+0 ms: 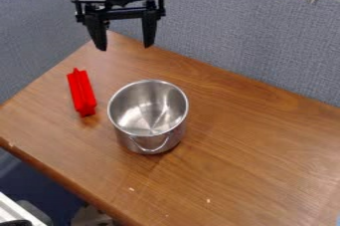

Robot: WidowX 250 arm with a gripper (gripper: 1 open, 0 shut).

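Observation:
My black gripper hangs high at the back of the table, its two fingers spread open with nothing between them. Below and in front of it, a red elongated object lies at the left part of the wooden table. A shiny steel pot with a wire handle stands to the right of the red object, near the middle.
Grey padded walls border the table at the back and left. The right half of the table is bare. The near left edge drops to a dark floor with white equipment at the corner.

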